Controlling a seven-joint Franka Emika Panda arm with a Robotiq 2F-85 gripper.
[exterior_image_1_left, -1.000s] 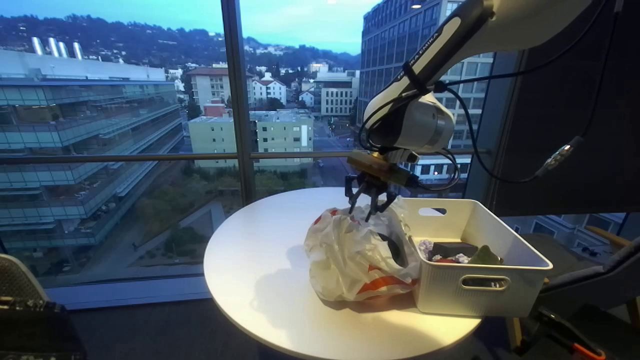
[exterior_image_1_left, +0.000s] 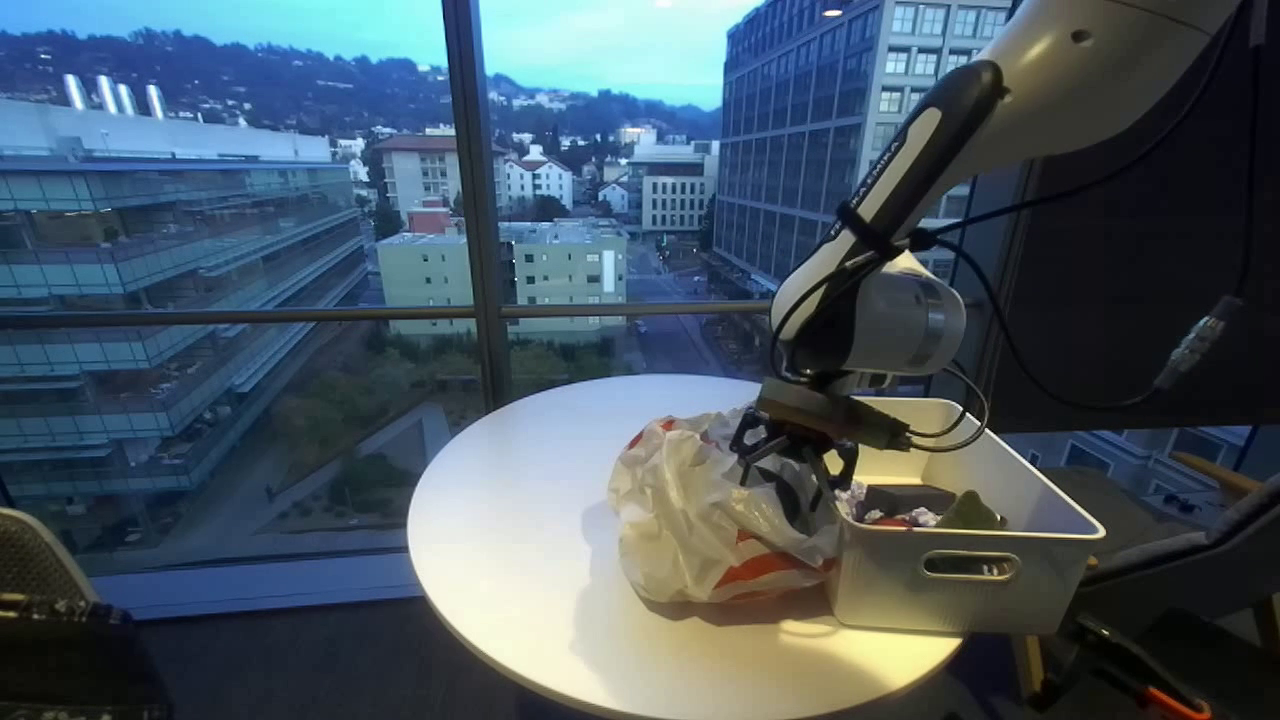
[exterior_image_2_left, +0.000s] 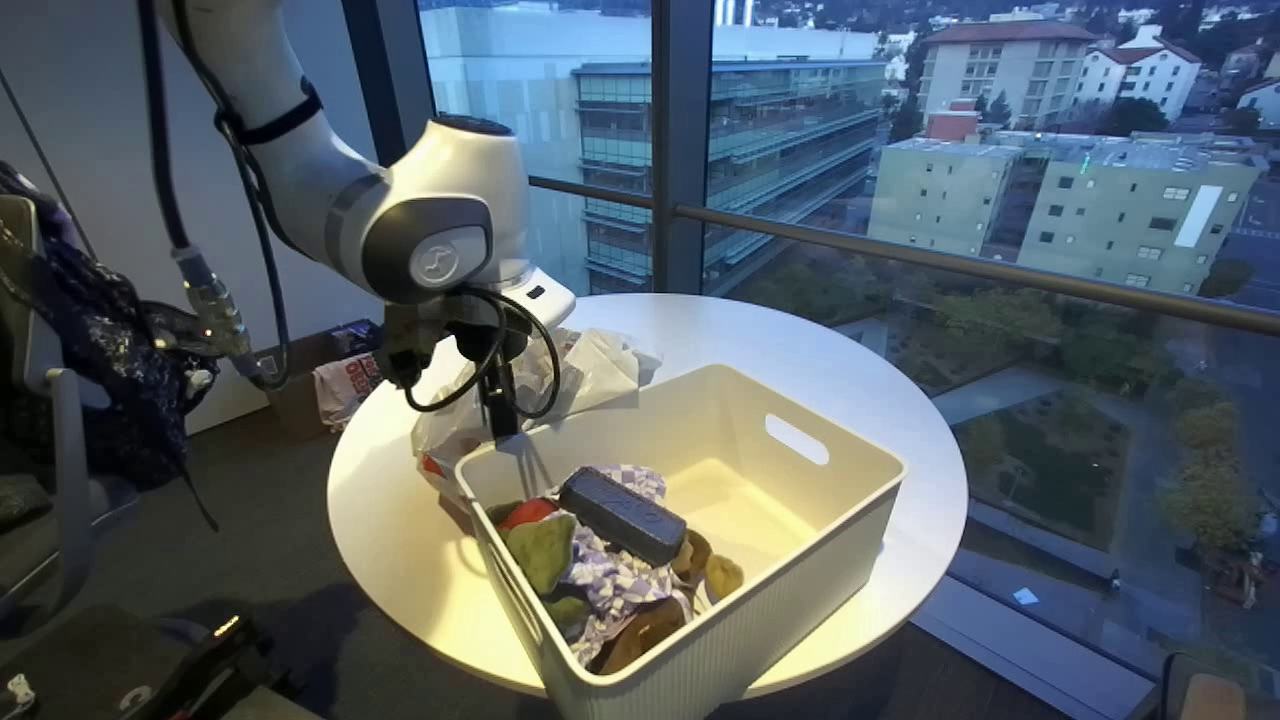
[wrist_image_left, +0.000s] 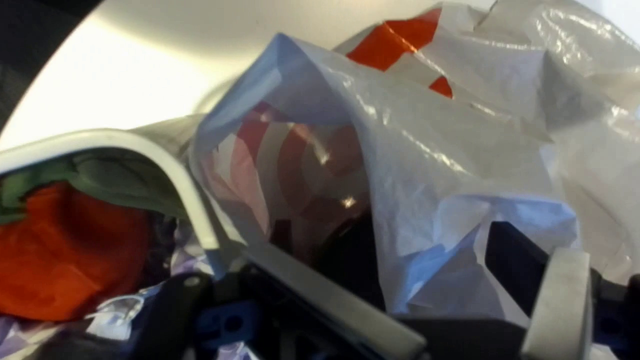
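Note:
A crumpled white plastic bag with red markings (exterior_image_1_left: 684, 516) rests on the round table, against the left side of the white bin (exterior_image_1_left: 948, 600). My gripper (exterior_image_1_left: 792, 474) is low over the bag's right side, close to the bin wall, with its fingers spread. In the wrist view, the gripper is open around a fold of white plastic (wrist_image_left: 444, 282). The bag's mouth gapes beside the left finger, and something dark (wrist_image_left: 354, 258) shows inside it. Whether the fingers touch the plastic I cannot tell. In exterior view 2 the arm partly hides the bag (exterior_image_2_left: 600, 366).
Inside the bin lie a dark block (exterior_image_2_left: 624, 516), a green item (exterior_image_2_left: 542, 552), a red item (wrist_image_left: 72, 258) and checkered crumpled paper (exterior_image_2_left: 612, 588). The bin's far part is bare. Free table surface (exterior_image_1_left: 504, 516) lies left of the bag.
My gripper has come down and moved right, from above the bag's top to its right side by the bin. The bag and bin look unmoved.

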